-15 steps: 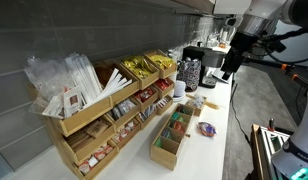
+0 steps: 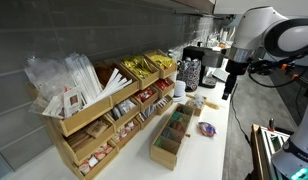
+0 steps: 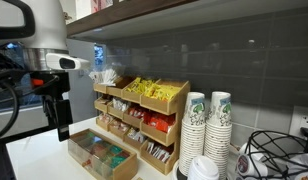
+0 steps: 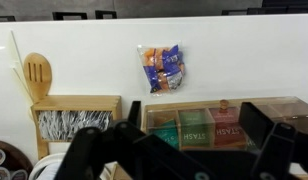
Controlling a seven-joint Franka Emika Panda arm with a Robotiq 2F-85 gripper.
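Observation:
Above the white counter hangs my gripper, its two dark fingers wide apart and nothing visible between them in the wrist view. A clear packet (image 4: 164,68) with orange and purple contents lies flat on the counter, beyond the fingertips. A wooden tea box (image 4: 209,104) with colored Stash packets shows partly below it, the gripper body covering some of it. Exterior view 1 has the gripper (image 2: 229,88) high above the packet (image 2: 206,129); in exterior view 2 a dark finger (image 3: 63,131) points down near the tea box (image 3: 102,155).
Tiered wooden bins (image 2: 104,128) of snacks and utensils line the wall. Stacked paper cups (image 3: 192,133) stand along the back counter. In the wrist view, a wooden spoon (image 4: 37,75) lies beside a small wooden box (image 4: 74,122). The counter around the packet is bare.
In exterior view 1, my gripper has come down a little over the last second. The packet and boxes have not moved.

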